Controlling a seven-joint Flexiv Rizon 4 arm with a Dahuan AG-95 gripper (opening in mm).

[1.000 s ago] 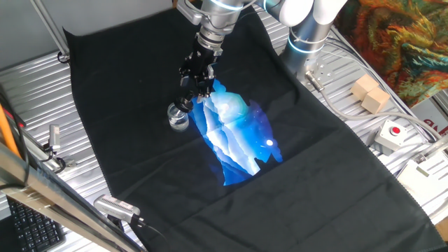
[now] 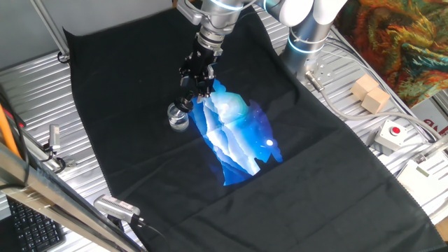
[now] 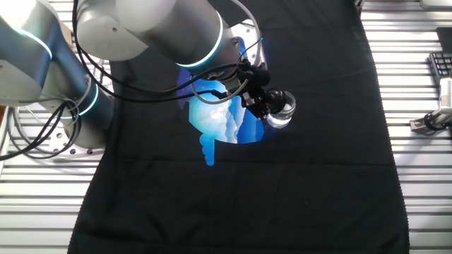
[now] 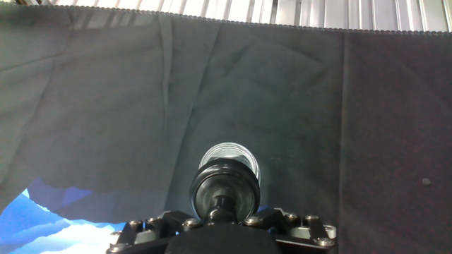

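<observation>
A clear glass jar [image 2: 179, 120] stands on the black cloth, beside the left edge of the blue patterned patch [image 2: 238, 136]. Between the fingers of my gripper is the narrow stem of a black, round-headed object [image 4: 224, 189], and the fingers look shut on it. In the wrist view the round head covers most of the jar, leaving the far part of its rim [image 4: 230, 149] visible. Exterior view 2 has the black head right against the upper left of the jar [image 3: 283, 118]; whether they touch cannot be told.
Bare black cloth [image 2: 308, 203] spreads widely around the jar and patch. Beyond it on the right are two wooden blocks [image 2: 370, 94] and a box with a red button [image 2: 390, 135]. A small camera [image 2: 117, 208] sits at the cloth's near left edge.
</observation>
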